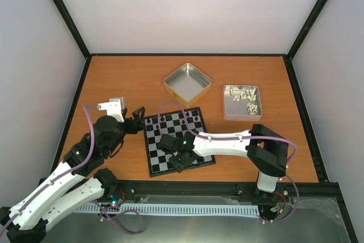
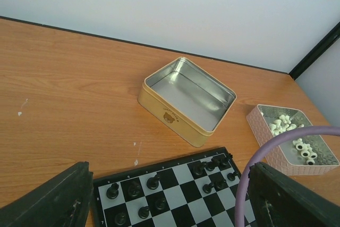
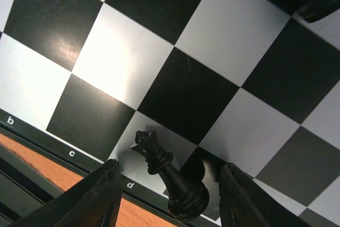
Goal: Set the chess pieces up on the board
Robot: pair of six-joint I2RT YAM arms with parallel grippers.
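The chessboard (image 1: 156, 146) lies mid-table, with black pieces along its far rows (image 2: 152, 181) in the left wrist view. My right gripper is low over the board's near edge, its fingers apart either side of a tilted black queen (image 3: 183, 192); I cannot see contact on both sides. My left gripper (image 1: 138, 120) hangs at the board's left, fingers apart, nothing visible between them. A pale pink box (image 1: 242, 112) at the right holds white pieces.
An empty gold tin (image 1: 187, 83) stands behind the board. The table (image 1: 119, 72) is clear at the back left.
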